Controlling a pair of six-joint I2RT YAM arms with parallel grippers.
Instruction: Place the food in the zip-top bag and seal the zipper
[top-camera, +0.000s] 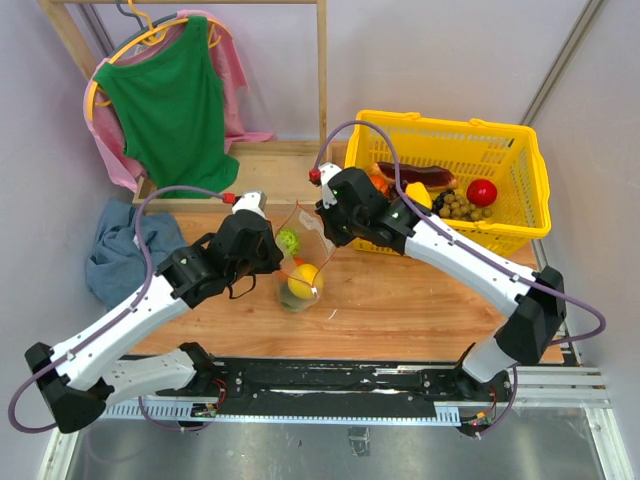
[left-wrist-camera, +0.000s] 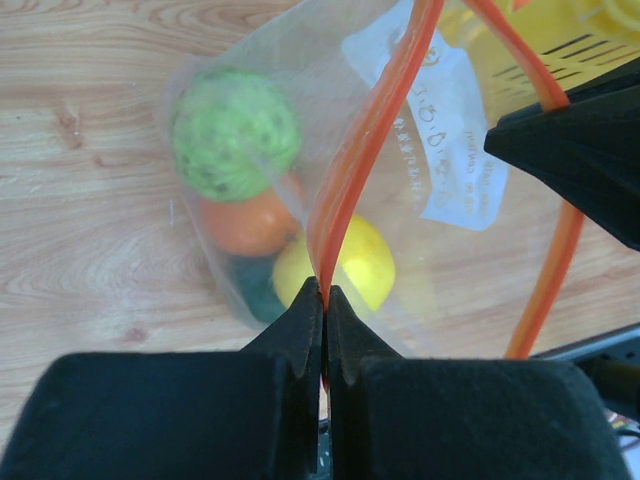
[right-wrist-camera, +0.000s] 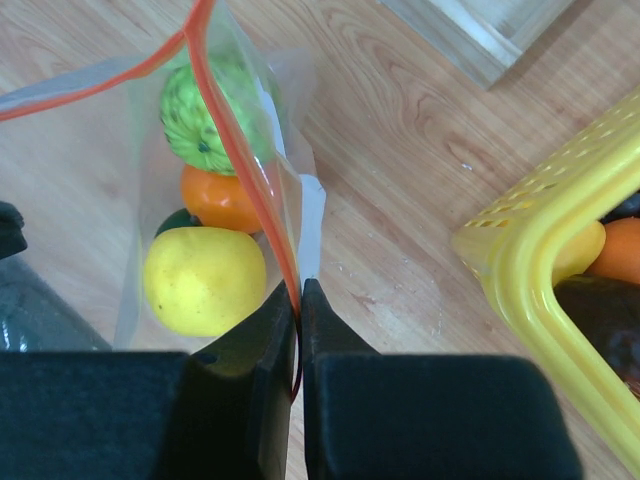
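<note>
The clear zip top bag (left-wrist-camera: 430, 270) with an orange rim hangs between my two grippers, its mouth spread wide. My left gripper is shut on one side of the rim. On the opposite side, the right gripper's fingertips (right-wrist-camera: 318, 302) are close together with the orange rim between them, but not quite shut. Inside the bag lie a green round vegetable (right-wrist-camera: 205, 115), an orange one (right-wrist-camera: 218, 200), a yellow fruit (right-wrist-camera: 205, 280) and something dark green (right-wrist-camera: 178, 222), partly hidden. A white label (left-wrist-camera: 440, 130) is on the bag's wall.
A yellow basket (top-camera: 480, 145) with several fruits and vegetables, including an eggplant (top-camera: 418, 174) and a red one (top-camera: 481, 192), stands at the back right. Clothes hang on a rack (top-camera: 322, 70) at the back left, with a blue cloth (top-camera: 140, 250) below. The front table is clear.
</note>
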